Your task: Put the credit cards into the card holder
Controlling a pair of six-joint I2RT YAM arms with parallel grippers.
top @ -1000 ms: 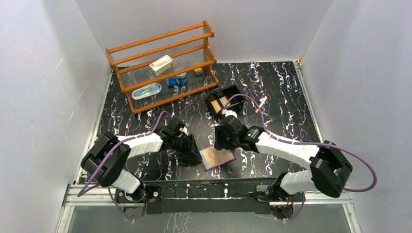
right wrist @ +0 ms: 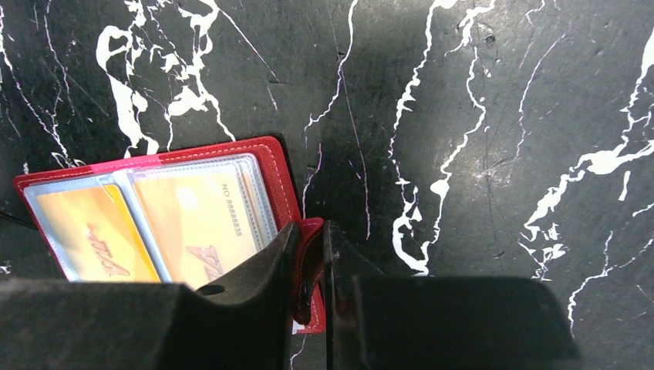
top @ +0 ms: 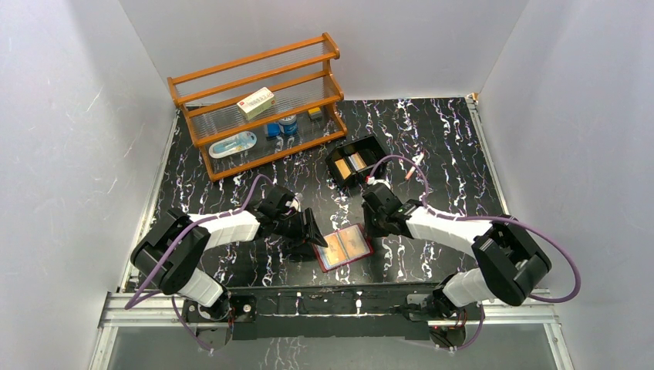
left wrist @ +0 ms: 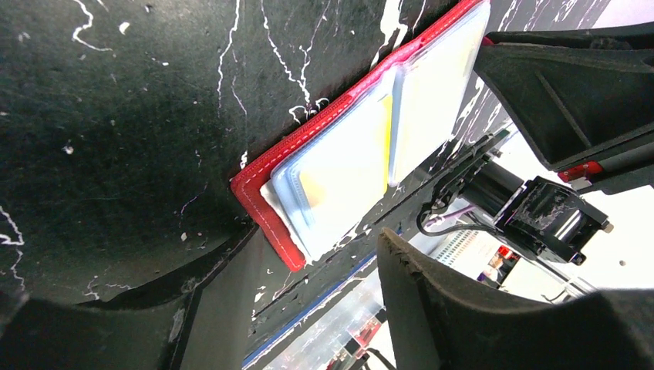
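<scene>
The red card holder (top: 370, 248) lies open on the dark marbled table, cards (top: 337, 251) showing in its clear sleeves. My left gripper stands at its left end, fingers apart on either side of the corner, gripping nothing. At the opposite end, my right gripper has its fingers nearly together on a raised red flap of the holder. In the right wrist view the orange card (right wrist: 189, 216) and a yellow-edged card (right wrist: 92, 227) are visible; the fingers cover the holder's lower right part.
A black box (top: 376, 144) with several more cards stands behind the holder. Farther back is a wooden rack (top: 254, 58) with small goods. A pen-like item (top: 414, 166) lies right of the box. Table to the right is clear.
My right gripper has moved right, from above the holder to its right end, uncovering more cards. The left gripper has shifted slightly, its fingers spreading; the holder looks nearly unmoved.
</scene>
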